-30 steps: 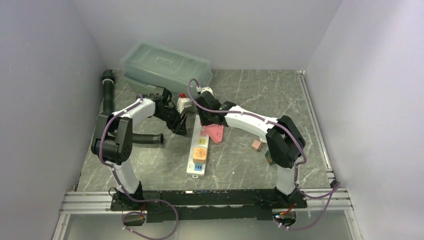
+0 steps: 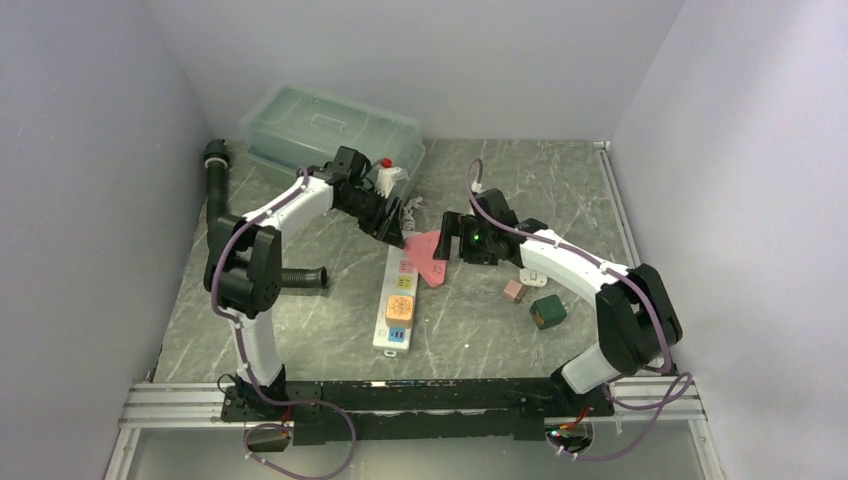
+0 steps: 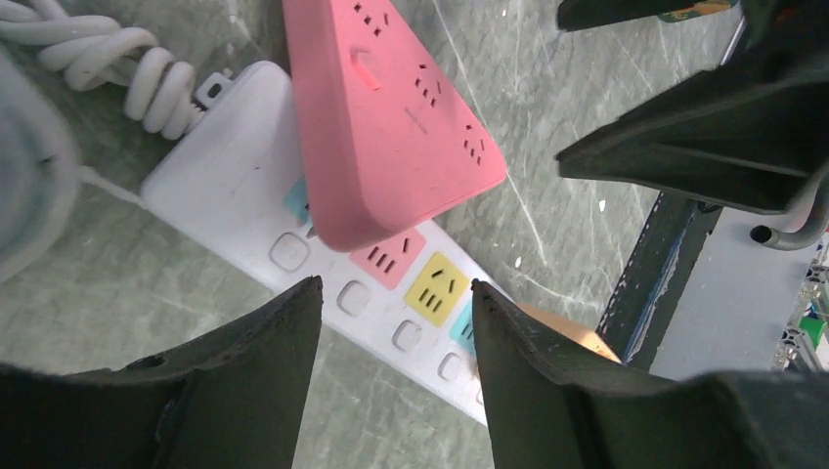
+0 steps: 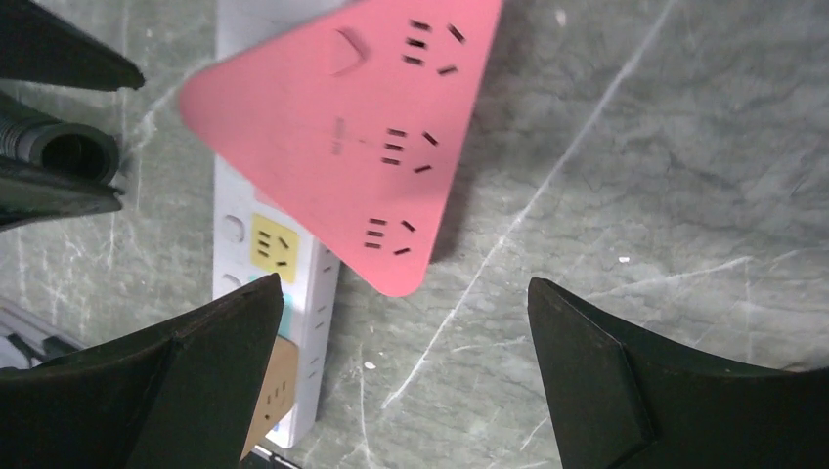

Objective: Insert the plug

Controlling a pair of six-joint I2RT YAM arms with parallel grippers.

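Note:
A pink triangular plug block [image 2: 427, 259] rests over the upper part of the white power strip [image 2: 384, 328], overhanging its right side; a teal patch and a bit of metal show by its edge in the left wrist view, and how far it is seated I cannot tell. My left gripper stands over the strip, fingers apart, nothing between them, close to the plug's lower corner. To the plug's right, my right gripper is wide open and empty. An orange block plug [image 2: 399, 309] sits lower on the strip.
At the back left stands a clear green-tinted bin [image 2: 333, 125]. Black hose pieces [image 2: 304, 278] lie at left. A small pinkish cube [image 2: 514, 291] and a dark green block [image 2: 547, 312] are at right. The table at front centre-right is clear.
My right gripper has drawn away rightward from the pink plug, uncovering it. The left gripper has moved right and up to the top of the strip. The plug looks unmoved.

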